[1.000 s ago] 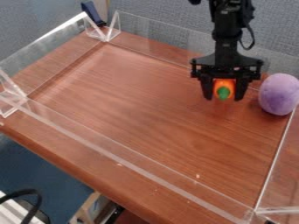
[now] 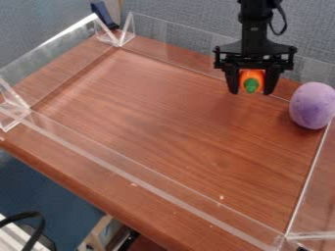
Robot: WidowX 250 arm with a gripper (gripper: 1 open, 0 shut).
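The black gripper (image 2: 253, 75) hangs at the upper right of the workspace, with a small orange and green object (image 2: 252, 84) between its two fingers. Whether the fingers press on it is hard to tell at this size, though the object sits up within them. A purple round object (image 2: 312, 106) rests just to the right, against the right side, apart from the gripper.
Clear low walls surround the wooden table top (image 2: 157, 137), whose middle and left are bare. A dark blue item (image 2: 104, 15) is at the back-left corner outside. A black cable lies at the lower left.
Compared with about a second ago, the gripper and the orange and green object have risen in the view. The purple object stays in place.
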